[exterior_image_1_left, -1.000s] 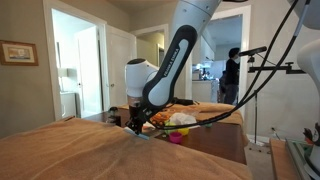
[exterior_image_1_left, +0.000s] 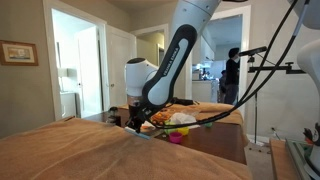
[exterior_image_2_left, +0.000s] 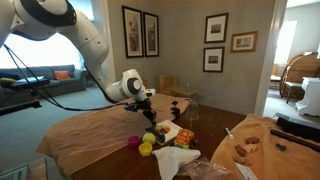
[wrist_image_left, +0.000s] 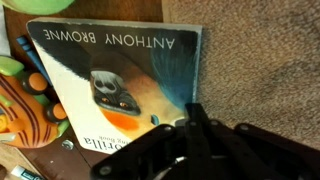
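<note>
A picture book (wrist_image_left: 125, 100) with "Anthony Browne" and "Gorilla" on its cover lies in the wrist view, partly on brown cloth. My gripper is shut, its tips at the book's right edge. Whether a thin part of the book is between the fingers cannot be made out. In exterior view 1 the gripper (exterior_image_1_left: 136, 127) points down, low over the table beside the clutter. From the other side, the gripper (exterior_image_2_left: 151, 122) appears close to the pale book (exterior_image_2_left: 168, 129).
An orange and green toy (wrist_image_left: 14, 119) and a blue stick (wrist_image_left: 32, 60) lie left of the book. Yellow cups (exterior_image_2_left: 146, 150), a magenta cup (exterior_image_2_left: 137, 133) and a white cloth (exterior_image_2_left: 174, 161) stand nearby. Bare brown cloth (exterior_image_1_left: 80, 150) covers the near side.
</note>
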